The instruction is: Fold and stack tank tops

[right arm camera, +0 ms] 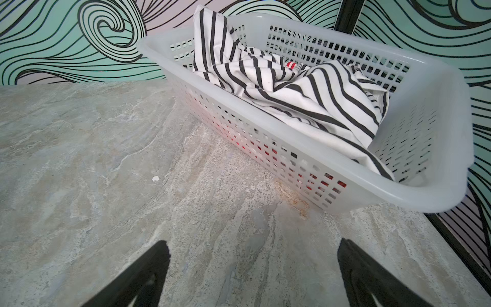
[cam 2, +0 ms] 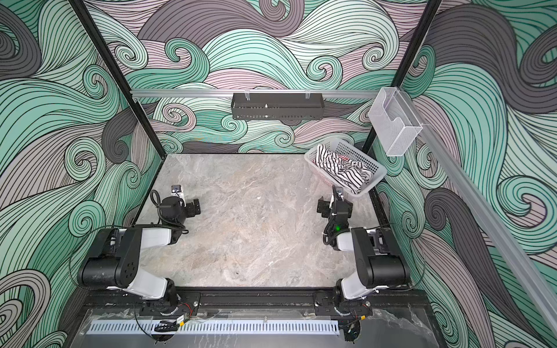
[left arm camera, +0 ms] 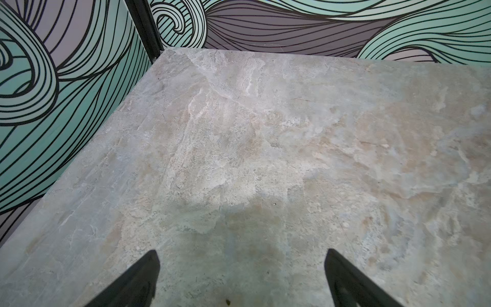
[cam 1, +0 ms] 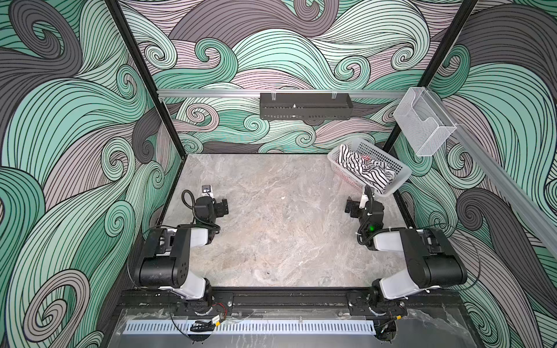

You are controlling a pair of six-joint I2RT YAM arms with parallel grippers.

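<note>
Black-and-white striped cloth (right arm camera: 327,97) lies crumpled in the white plastic basket (right arm camera: 286,148), one fold draped up against the rim. Something red (right arm camera: 290,65) peeks out among the stripes and shows through the basket's holes; its shape is hidden. In the top left view the basket (cam 1: 408,172) stands at the table's far right corner. My right gripper is open and empty, just in front of the basket and apart from it. Over the left side of the table, my left gripper also stands open, with only bare tabletop between its fingers.
The marble-patterned table (cam 1: 278,232) is bare across its middle and left. A wire mesh holder (cam 1: 424,121) hangs on the right rail above the basket. A black tray (cam 1: 305,106) is fixed to the back rail. Patterned walls close in the sides and back.
</note>
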